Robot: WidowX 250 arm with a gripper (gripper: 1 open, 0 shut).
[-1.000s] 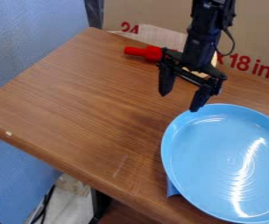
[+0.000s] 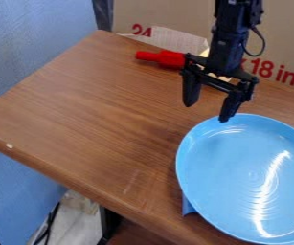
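Observation:
My black gripper [image 2: 208, 105] hangs open above the wooden table, just behind the large light-blue plate [image 2: 245, 182], with nothing visible between its spread fingers. A red cylindrical object [image 2: 160, 56] lies at the back of the table, partly behind the arm. Something pale yellow shows behind the arm, mostly hidden. A small blue piece [image 2: 188, 204] peeks out from under or beside the plate's left edge.
A cardboard box [image 2: 156, 19] with red printing stands along the back. The left and middle of the table [image 2: 79, 115] are clear. The table's left edge borders a blue surface, with cables below.
My gripper has shifted slightly to the right in the view. The plate and red object look unmoved.

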